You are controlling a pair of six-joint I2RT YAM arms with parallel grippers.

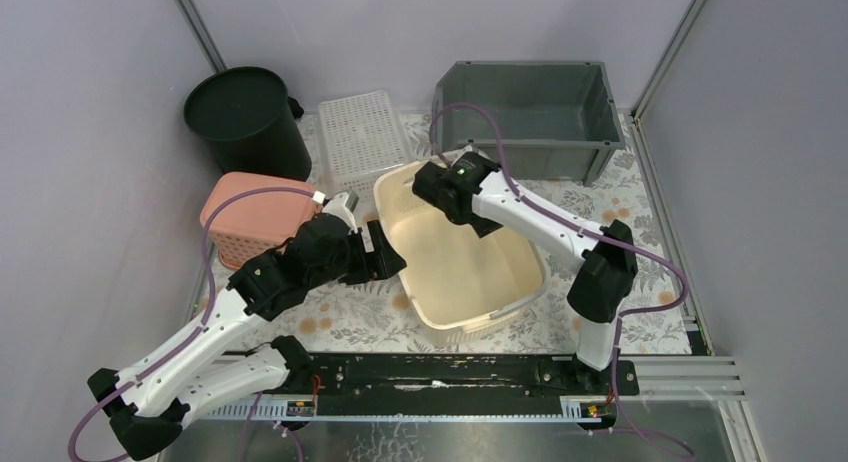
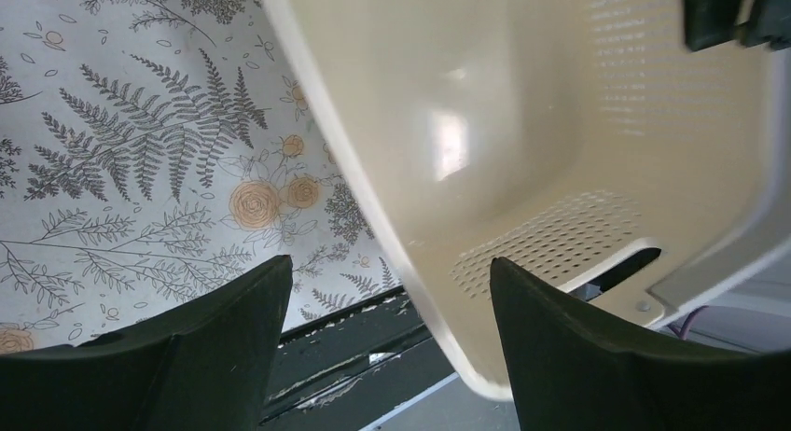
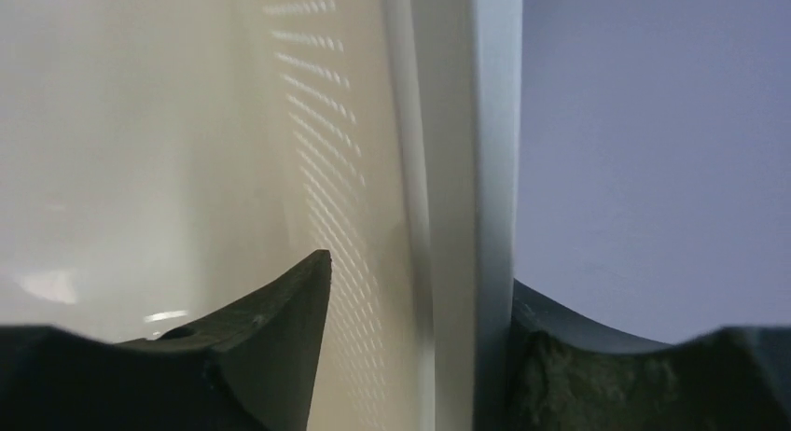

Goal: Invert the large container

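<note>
The large cream container lies tilted over the middle of the table, its open side facing up in the top view. My right gripper is at its back rim; in the right wrist view the container's rim runs between the fingers, though whether they press on it is unclear. My left gripper is at the container's left rim, and in the left wrist view the near edge crosses between its parted fingers, which are open.
A grey bin stands at back right, a white perforated basket at back centre, a pink basket at left and a black bucket behind it. The front left of the table is partly clear.
</note>
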